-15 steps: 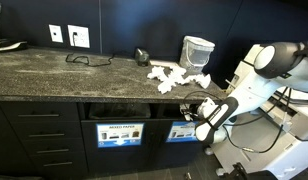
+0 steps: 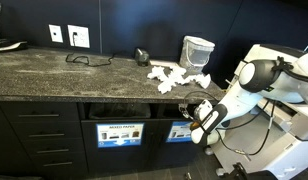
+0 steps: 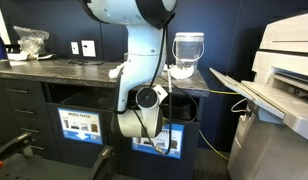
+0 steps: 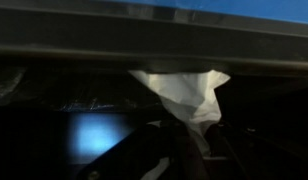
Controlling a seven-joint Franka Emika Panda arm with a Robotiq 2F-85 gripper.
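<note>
In the wrist view a crumpled piece of white paper (image 4: 192,95) sits at the tips of my gripper, which is shut on it. Much of the dark fingers is lost in shadow. Around them is a dark space with a black edge (image 4: 114,38) crossing the top. From the side, the arm's end (image 2: 201,130) is low at the front of the right-hand bin, whose blue and white label (image 2: 180,131) is partly covered. The other exterior view hides the fingertips behind the white wrist (image 3: 140,121).
More crumpled white papers (image 2: 174,76) lie on the dark countertop (image 2: 94,85), near a clear bucket (image 2: 198,50). The bin to the left carries a "MIXED PAPER" label (image 2: 119,134). The counter's front edge overhangs both bins.
Over the last second the arm has come down and slightly to the left, its end now lower at the right-hand bin. The counter papers look unmoved.
</note>
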